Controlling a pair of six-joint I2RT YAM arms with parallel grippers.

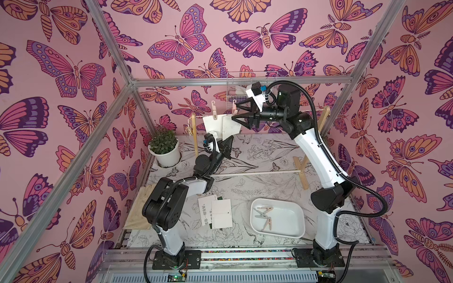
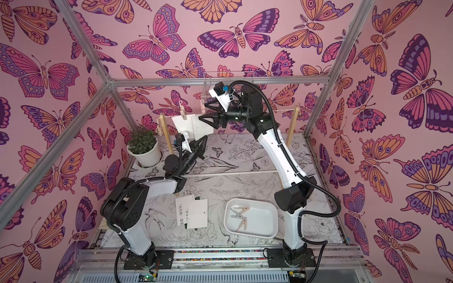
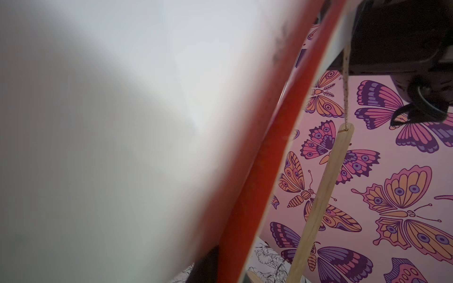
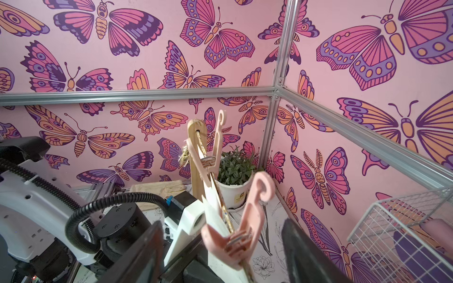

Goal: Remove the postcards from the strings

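Two white postcards hang from the string: a left postcard (image 1: 212,124) and a right postcard (image 1: 230,128). A pale clip (image 1: 214,111) pins the left one, a pink clip (image 1: 234,108) the right one. At the right card's lower edge, my left gripper (image 1: 228,140) is shut on it; in the left wrist view a red-faced card (image 3: 252,207) runs down between dark fingertips. White card fills much of that view. My right gripper is open, its blurred fingers (image 4: 139,254) on either side of the pink clip (image 4: 243,231), not closed on it.
Removed-looking postcards (image 1: 221,214) lie on the table at front centre. A white tray (image 1: 295,228) with several clips stands to their right. Wooden posts (image 1: 194,134) carry the string; a potted plant (image 1: 165,146) is at left, a wire basket (image 4: 401,226) behind.
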